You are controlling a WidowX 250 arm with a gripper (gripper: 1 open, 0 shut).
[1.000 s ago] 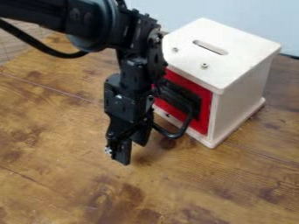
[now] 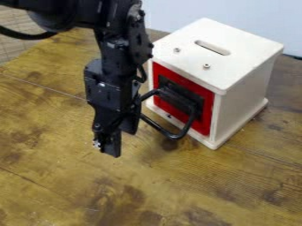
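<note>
My black gripper point(image 2: 106, 141) hangs low over the wooden table, pointing down, left of a white wooden box point(image 2: 236, 62). The box has a slot and screws on top and a red front panel point(image 2: 200, 116) with black fittings on it, partly behind a black cable or loop. The fingertips are small and dark, and I cannot tell whether they are open or shut.
The wooden table point(image 2: 71, 185) is bare to the left and in front. A white wall stands behind the box at the top right.
The arm and gripper have shifted a little to the left and slightly up, uncovering more of the red panel. The box is unmoved.
</note>
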